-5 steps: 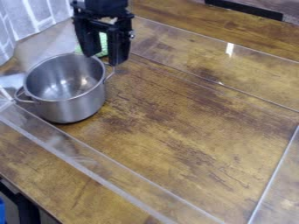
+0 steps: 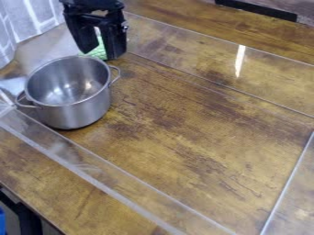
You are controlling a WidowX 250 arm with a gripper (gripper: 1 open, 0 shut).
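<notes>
My black gripper (image 2: 101, 44) hangs at the upper left, above and behind a steel pot (image 2: 69, 92) with two side handles, which looks empty inside. A small green item (image 2: 97, 54) lies on a pale surface just behind the pot, partly hidden by the gripper. Whether the fingers are open or shut, and whether anything is between them, is too dark and small to tell.
The wooden table (image 2: 208, 119) is clear across the middle and right. Clear strips or panels run along its front left, right and back. A pale crumpled sheet (image 2: 25, 23) is at the back left.
The gripper has moved up and slightly left, away from the pot's back rim. The pot appears unmoved.
</notes>
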